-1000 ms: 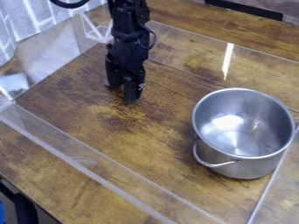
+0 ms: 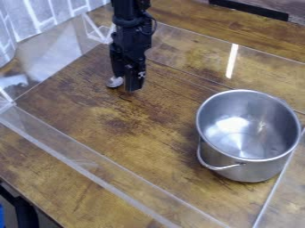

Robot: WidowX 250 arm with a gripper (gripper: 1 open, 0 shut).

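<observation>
My black gripper (image 2: pixel 127 82) is low over the wooden surface at the upper middle, with a small pale object (image 2: pixel 113 83) at its left side, partly hidden behind it. The fingers are small and dark, so I cannot tell whether they are open or shut, or whether they hold the pale object.
A large steel pot (image 2: pixel 248 125) stands at the right. Clear plastic walls run round the work area. The wooden surface (image 2: pixel 107 142) in the middle and lower left is bare. A pale, creased material (image 2: pixel 30 22) is at the upper left.
My gripper has risen slightly, and more of the pale object at its left side now shows.
</observation>
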